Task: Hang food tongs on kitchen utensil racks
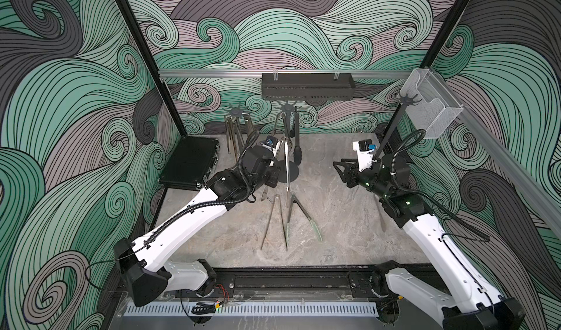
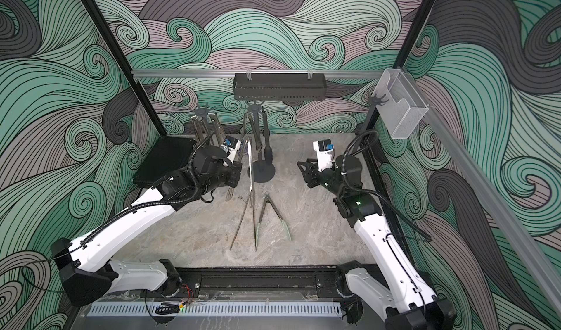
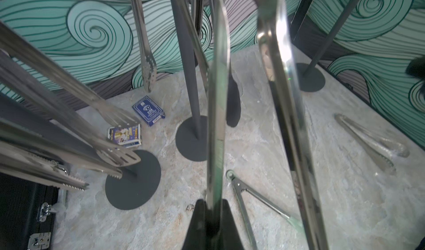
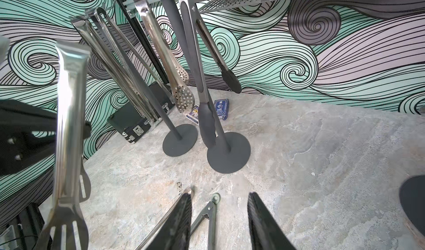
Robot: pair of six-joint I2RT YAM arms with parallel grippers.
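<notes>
My left gripper is shut on steel food tongs, which stand upright in front of the middle rack (image 4: pixel 228 152); in the right wrist view they fill the left side. Other tongs hang from the middle rack and the left rack (image 4: pixel 179 141). More tongs (image 1: pixel 304 213) lie spread on the table's front middle, and another pair (image 3: pixel 367 139) lies to the right. My right gripper hangs over the table right of the middle, part open with nothing between its fingers.
A black case (image 1: pixel 187 160) stands at the left edge, card boxes (image 3: pixel 148 110) at the back. A third rack stand (image 3: pixel 312 77) is at the back right, below a clear basket (image 1: pixel 429 105). The table (image 4: pixel 318 152) is otherwise clear right of the middle.
</notes>
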